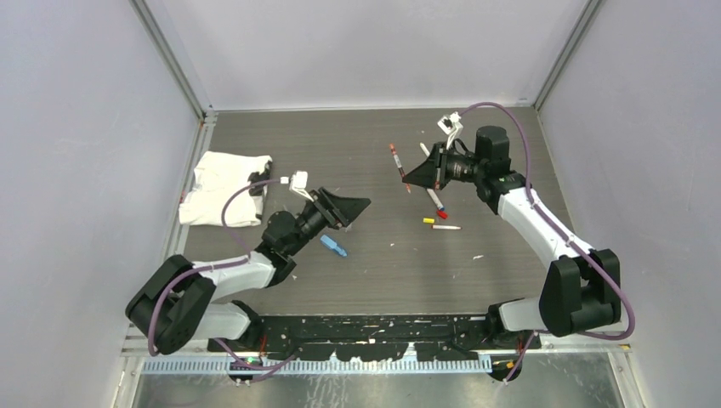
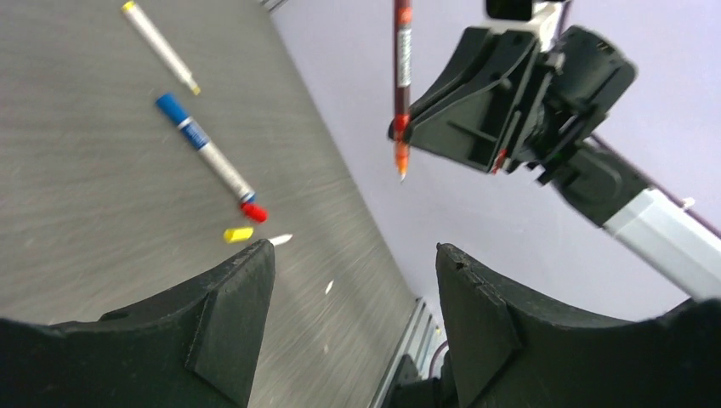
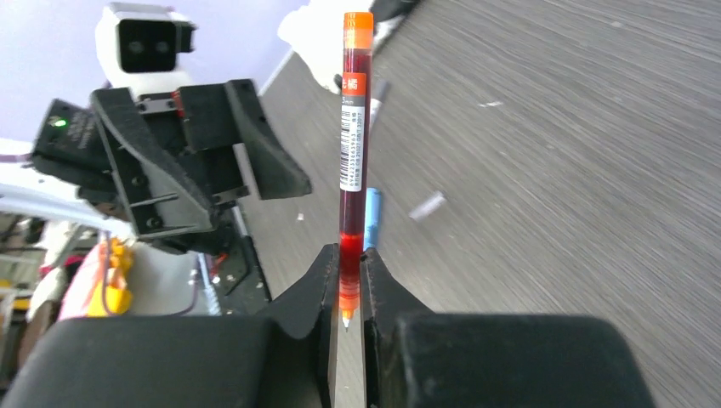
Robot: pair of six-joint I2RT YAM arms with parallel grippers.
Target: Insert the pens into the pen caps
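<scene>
A dark red pen with orange ends (image 3: 353,144) stands upright in my right gripper, which is shut on its lower part; the small writing tip (image 3: 346,323) points down. My left gripper is open, its fingers (image 2: 242,306) wide apart and empty. It faces the right gripper across a gap in the top view. On the table in the left wrist view lie a blue-and-white marker (image 2: 212,157), a red cap (image 2: 253,212), a yellow cap (image 2: 238,234), a white pen with yellow ends (image 2: 161,47) and a small white piece (image 2: 281,240).
A light blue pen-like item (image 1: 334,246) lies near the left gripper. The white cloth (image 1: 223,189) with a dark print (image 1: 259,180) on it is at the table's left edge. The front middle of the table (image 1: 383,280) is mostly clear.
</scene>
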